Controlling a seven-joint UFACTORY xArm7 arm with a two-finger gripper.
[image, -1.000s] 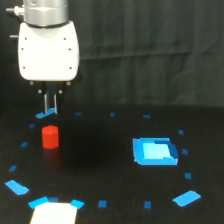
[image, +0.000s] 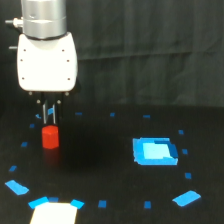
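Observation:
A red cube (image: 50, 138) sits on the black table at the left. Directly over it, the white robot gripper (image: 49, 115) has its narrow fingers down close to the cube's top; whether they are open or shut around it is hard to make out. On the right, a pale square (image: 156, 151) lies inside a blue outline (image: 139, 151) on the table.
Small blue tape marks (image: 186, 199) are scattered over the table. A cream-coloured object (image: 54, 214) is cut off at the bottom edge. The middle of the table is clear, with a dark backdrop behind.
The gripper has moved down, bringing its fingers closer to the red cube. The cube and the blue-outlined square look unchanged.

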